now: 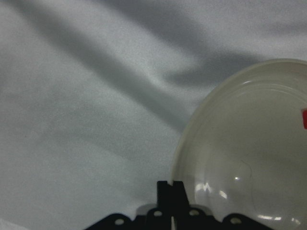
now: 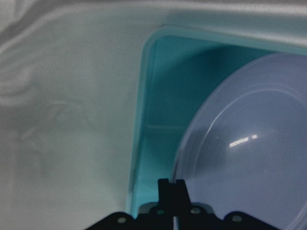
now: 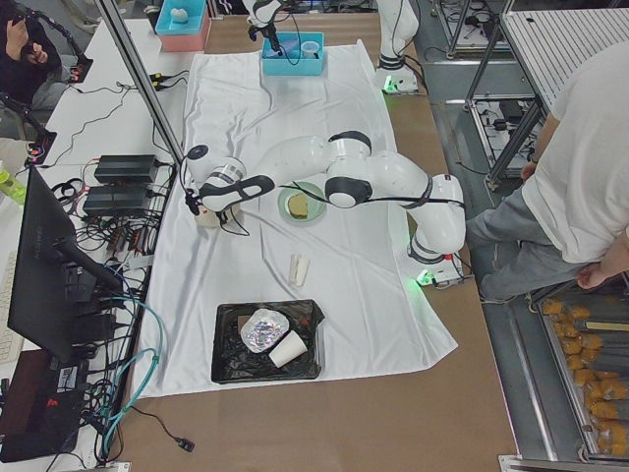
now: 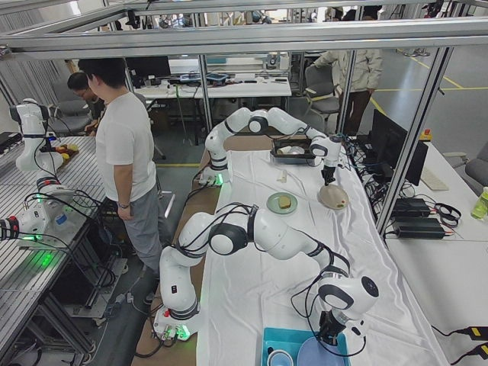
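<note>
A cream plate (image 4: pixel 333 197) is tilted over the white cloth. My left gripper is at its rim, fingers together; the rim runs to the fingertips, and I cannot tell whether it is pinched. My right gripper is at the rim of a blue plate (image 2: pixel 244 148) inside a turquoise bin (image 2: pixel 140 105), fingers close together, also unclear whether on the rim. A green plate (image 4: pixel 282 207) with a yellow sponge-like item (image 3: pixel 298 206) sits between the arms.
A black tray (image 3: pixel 224 349) with a foil-covered item (image 3: pixel 264 329) and a white cup (image 3: pixel 288 349) is at one end. A small white object (image 3: pixel 299 269) lies on the cloth. A person stands beside the table; a monitor and electronics line the other side.
</note>
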